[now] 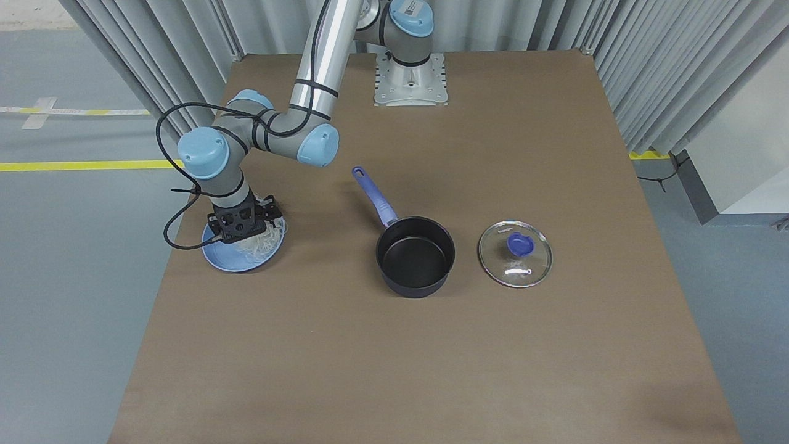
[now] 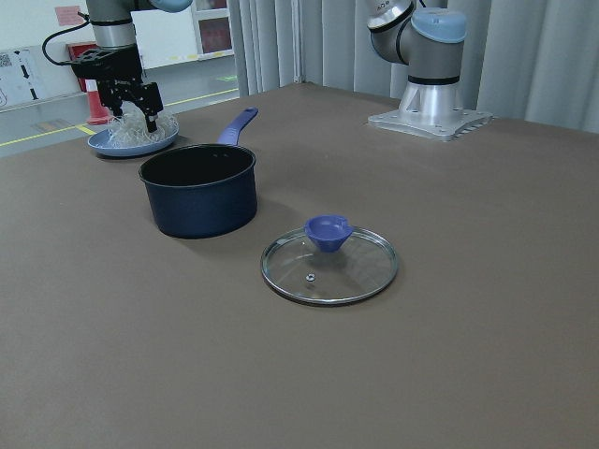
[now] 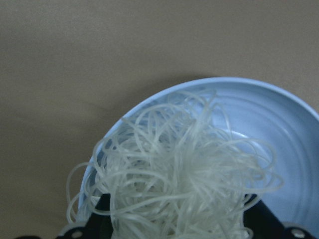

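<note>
My gripper [image 2: 131, 110] is down at a light blue plate [image 1: 222, 259] of white noodles [image 3: 179, 169] on the left of the table in the front view. In the wrist view the noodles fill the space between the dark fingers, whose tips are hidden under strands, so whether it is open or shut on them is unclear. A black pot [image 1: 414, 270] with a blue handle stands to the plate's right in the front view. Beyond it lies a glass lid [image 1: 503, 266] with a blue knob [image 1: 521, 244].
The robot's base [image 1: 410, 89] is at the back edge of the brown table [image 1: 444, 355]. The table's front half is clear. The left edge is close beside the plate.
</note>
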